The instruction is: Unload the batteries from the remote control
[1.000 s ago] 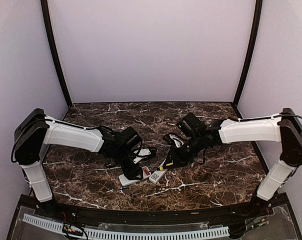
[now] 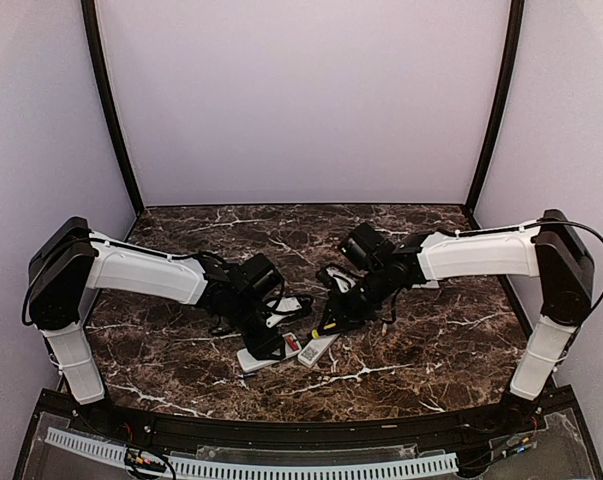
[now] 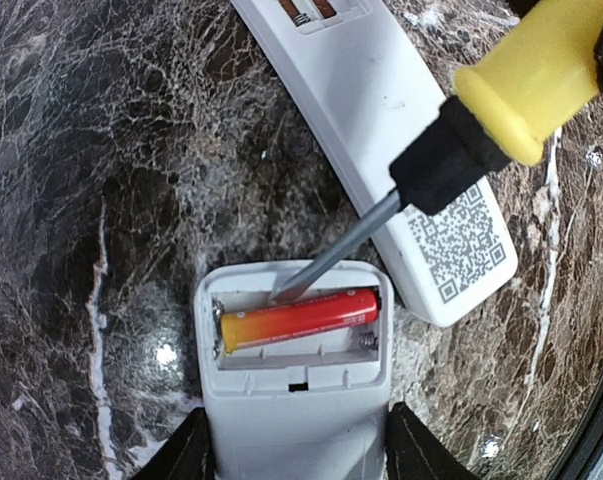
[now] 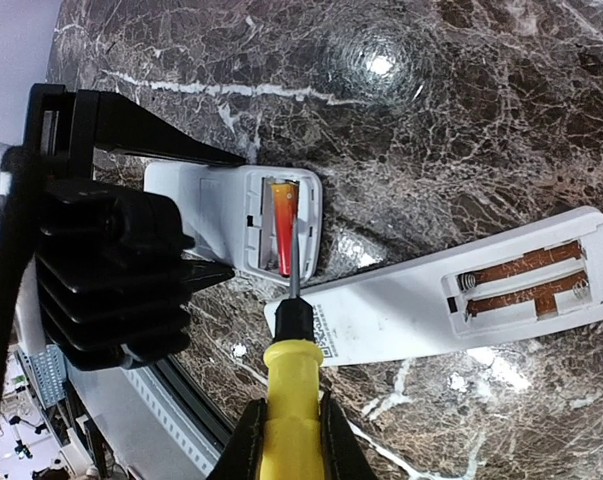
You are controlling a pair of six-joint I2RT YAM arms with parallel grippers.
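A white remote control (image 3: 296, 430) lies on the table with its battery compartment uncovered. One red-and-orange battery (image 3: 301, 318) sits inside; the slot beside it is empty. My left gripper is shut on this remote, a finger against each side. In my right gripper, shut on it, is the yellow handle of a screwdriver (image 4: 293, 375). Its metal tip reaches into the compartment along the battery's edge; whether the two touch I cannot tell.
A longer white remote (image 4: 391, 310) with an empty battery compartment lies close by, under the screwdriver. Something white (image 2: 427, 285) shows behind my right arm. A small reddish item (image 2: 385, 327) lies to the right, too small to identify. The back of the table is clear.
My right gripper has shifted slightly left with the screwdriver. The left arm and both remotes have not visibly moved.
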